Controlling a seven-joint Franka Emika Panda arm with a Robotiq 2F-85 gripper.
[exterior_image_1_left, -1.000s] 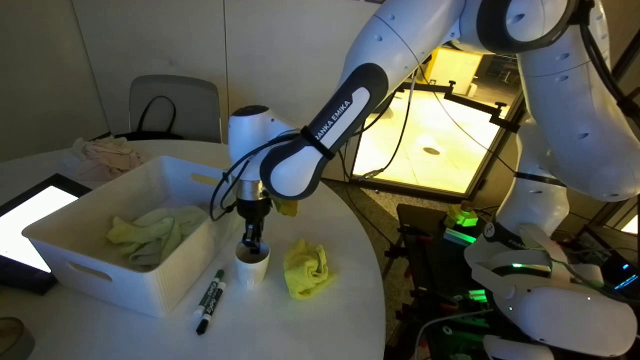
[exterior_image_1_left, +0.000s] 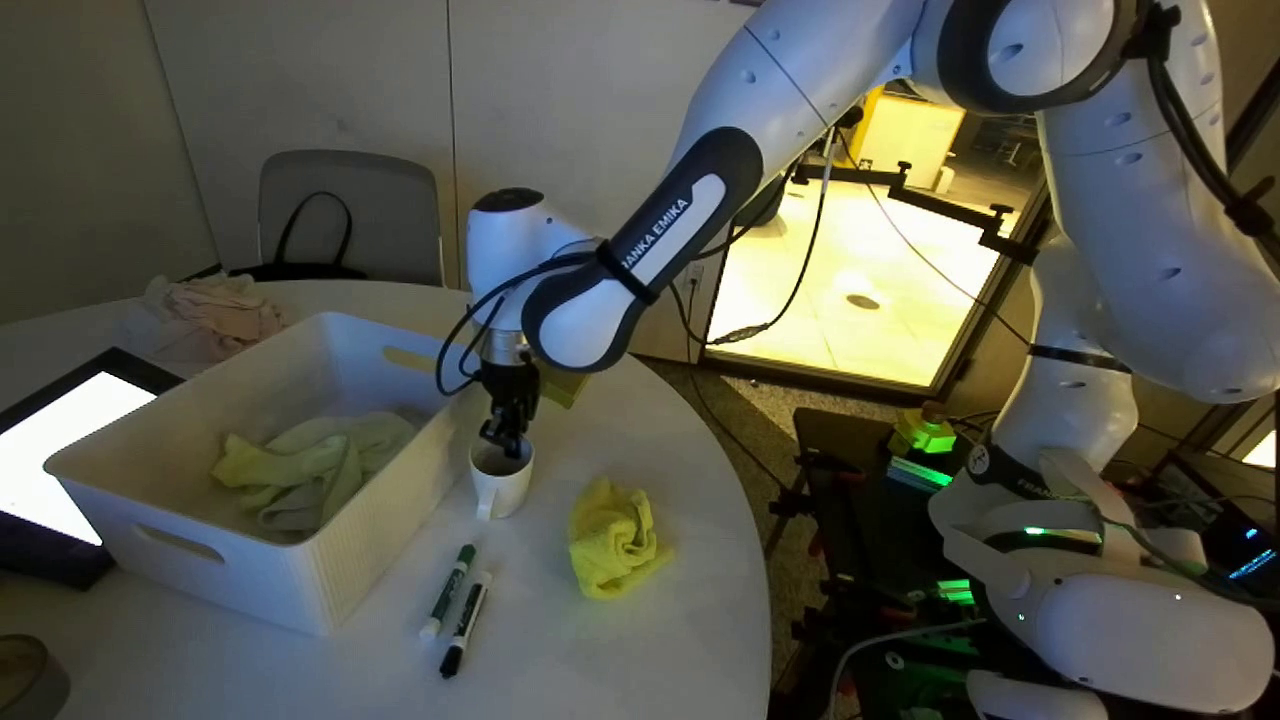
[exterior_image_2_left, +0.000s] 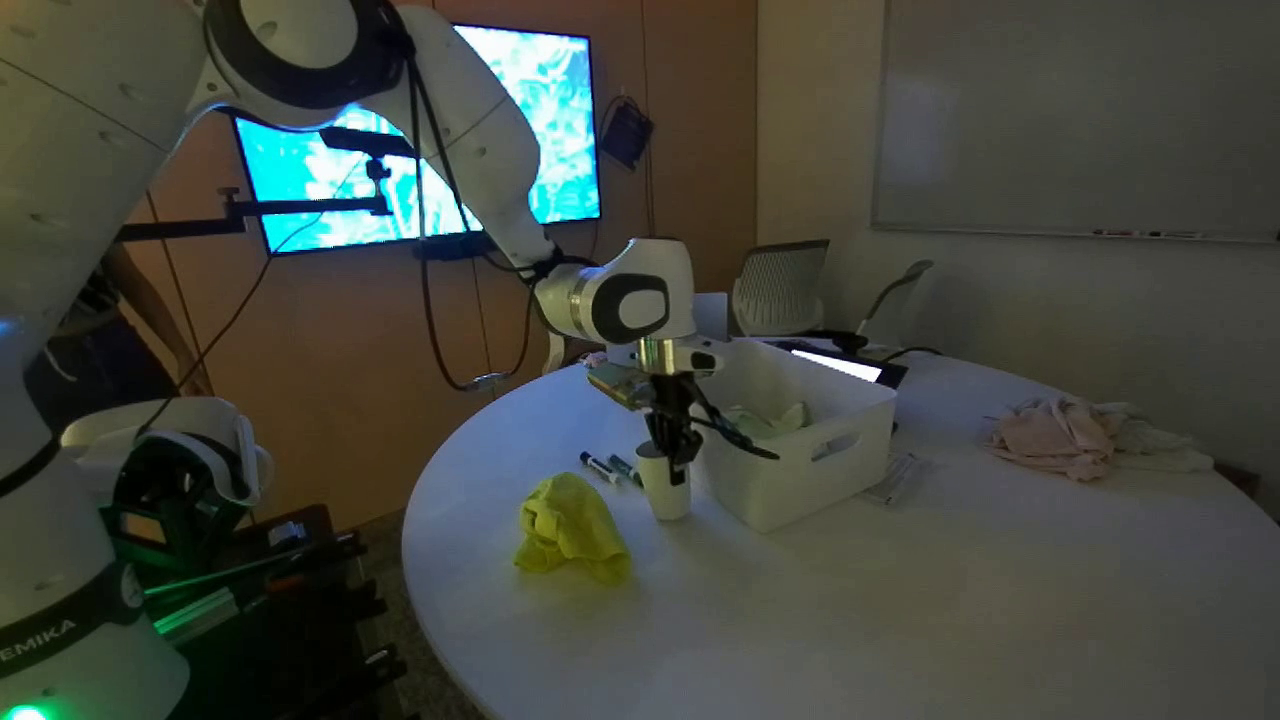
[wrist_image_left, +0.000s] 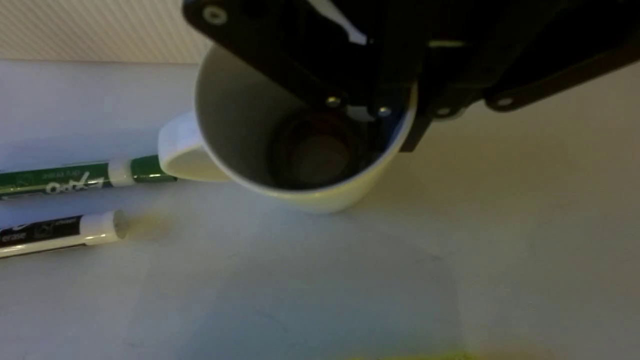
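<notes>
A white mug (exterior_image_1_left: 500, 480) is upright beside the long side of the white bin (exterior_image_1_left: 372, 546). My gripper is shut on the mug's wall, one finger inside the cup and the other outside its rim. Looking down in the wrist view, the mug's interior appears dark at the bottom, and its handle points left over the tip of a green marker (wrist_image_left: 72, 177). A black marker (wrist_image_left: 54, 234) lies parallel to the green one. From exterior view 2, the mug (exterior_image_2_left: 662, 490) hangs at or just above the table; I cannot tell whether its base touches.
A crumpled yellow cloth (exterior_image_1_left: 614, 540) lies on the table to the mug's right. Pale cloths (exterior_image_1_left: 318, 462) rest inside the bin. Pinkish cloths (exterior_image_2_left: 1062, 438) and a lit screen (exterior_image_1_left: 54, 456) are beyond it. The table's front portion is mostly clear.
The gripper and mug have shifted away from the exterior view 1 camera, towards the back of the table. Both markers have slid to the right and spread slightly apart. The yellow cloth stayed put.
</notes>
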